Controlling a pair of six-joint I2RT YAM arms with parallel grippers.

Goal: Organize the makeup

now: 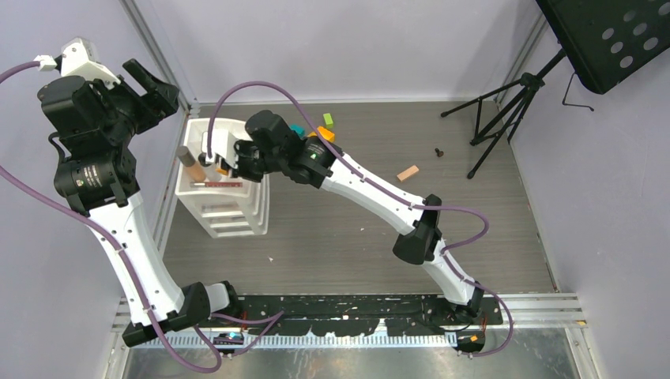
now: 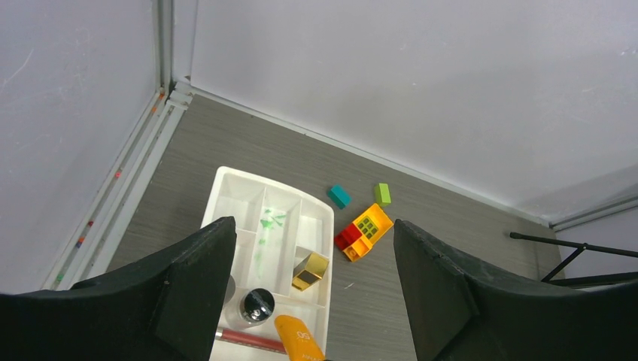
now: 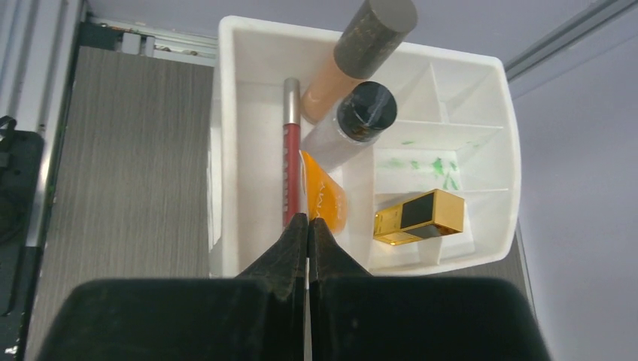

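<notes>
The white organizer [image 3: 228, 162] has an open compartmented top. Over its front compartment, my right gripper is shut on the edge of an orange tube [image 3: 327, 195], beside a red lip pencil [image 3: 292, 162]. A grey-capped beige bottle [image 3: 376, 37] and a clear bottle with a black cap [image 3: 367, 111] stand in the organizer. One small back compartment contains a gold box [image 3: 421, 218]. Up at the left, my left gripper is open with nothing between its fingers. In the top view, the right gripper hides part of the organizer's contents.
Beyond the organizer lie a teal block [image 2: 339, 196], a green block [image 2: 383, 194] and an orange-red toy [image 2: 369, 226]. A wooden block [image 1: 408, 173] is on the floor. At the right stands a black tripod stand [image 1: 529, 81]. The middle floor is clear.
</notes>
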